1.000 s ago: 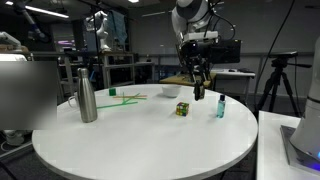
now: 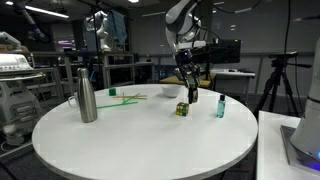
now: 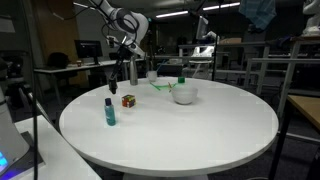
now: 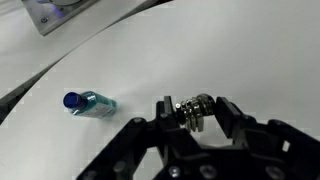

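Observation:
My gripper is shut on a small dark object (image 4: 194, 124) with light and orange patches, partly hidden by the fingers. In exterior view 1 the gripper (image 2: 192, 90) hangs over the right part of the round table, just in front and right of a multicoloured cube (image 2: 182, 110). A teal bottle (image 2: 221, 107) stands farther right. In the wrist view this bottle (image 4: 90, 104), with its dark blue cap, is left of the fingers. Exterior view 2 has the cube (image 3: 128, 101) right of the gripper (image 3: 110, 88). Whether the held object touches the table, I cannot tell.
On the white table (image 2: 140, 145) stand a steel flask (image 2: 87, 97) at the left and a white bowl (image 3: 185, 94) farther back. Green sticks (image 2: 122, 103) and a green block (image 2: 112, 92) lie near the far side. The front of the table is clear.
The arm has shifted slightly left and away from the camera of exterior view 1, the dark object moving along with the gripper. Cube and bottle have stayed in place.

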